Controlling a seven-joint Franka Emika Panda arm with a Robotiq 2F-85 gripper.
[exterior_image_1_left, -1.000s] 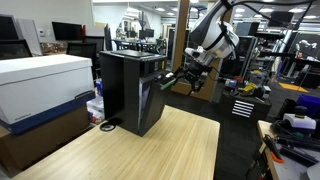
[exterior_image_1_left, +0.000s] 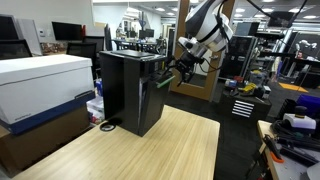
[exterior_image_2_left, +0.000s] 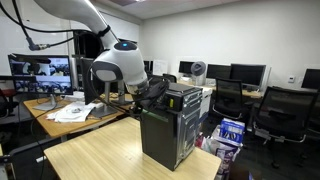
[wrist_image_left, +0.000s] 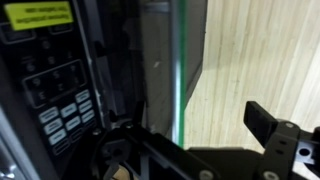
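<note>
A dark microwave (exterior_image_1_left: 130, 88) stands on the wooden table, its door (exterior_image_1_left: 153, 103) seemingly slightly ajar. Green lining marks the door's edge (wrist_image_left: 181, 70) in the wrist view, with the keypad (wrist_image_left: 62, 100) to its left. My gripper is open; one finger appears on the keypad side of that edge and the other over bare wood, with nothing clamped. From outside, the gripper (exterior_image_1_left: 182, 72) is at the upper part of the door. Exterior view 2 shows the gripper (exterior_image_2_left: 150, 95) beside the microwave (exterior_image_2_left: 173, 128), its fingertips hard to make out.
White and brown boxes (exterior_image_1_left: 42, 92) sit left of the microwave. A small black ring-like item (exterior_image_1_left: 107, 127) lies at its base. The tabletop (exterior_image_1_left: 160, 155) in front is clear. Chairs (exterior_image_2_left: 285, 110) and desks are beyond.
My gripper has shifted slightly to the left and upward in exterior view 1, and the arm's pose has changed with it. The microwave looks to be in the same place.
</note>
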